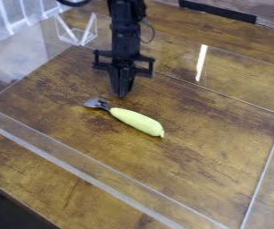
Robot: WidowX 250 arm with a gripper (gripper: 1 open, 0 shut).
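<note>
My black gripper (123, 89) hangs from the top of the view with its tips close together, shut, low over the wooden surface just behind a tool (137, 122). The tool has a fat pale yellow-green handle and a small dark metal head, and lies diagonally with the head to the upper left. I see nothing held between the fingertips.
Clear plastic walls (265, 174) border the wooden work surface (211, 170). A white frame (77, 31) stands at the back left. The surface right of and in front of the tool is clear.
</note>
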